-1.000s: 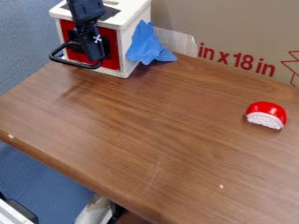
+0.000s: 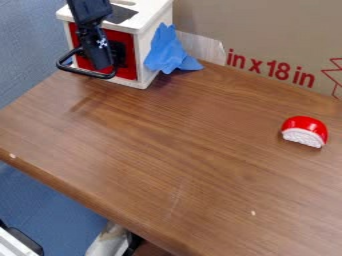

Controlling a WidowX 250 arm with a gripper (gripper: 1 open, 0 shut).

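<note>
At the top left a white box [image 2: 152,14] with a red front panel [image 2: 126,57] stands on the wooden table. My black gripper [image 2: 94,58] is in front of that panel, overlapping it, and its fingertips are too dark and small to tell open from shut. A blue cloth [image 2: 171,54] leans against the box's right side. A red object with a white, bristly-looking face [image 2: 303,132] lies at the right of the table.
A cardboard backdrop [image 2: 267,30] with red lettering stands behind the table. The middle and front of the tabletop [image 2: 174,160] are clear. Blue flooring shows past the left edge.
My gripper has shifted very slightly at the box's front over the last second. The other objects look unmoved.
</note>
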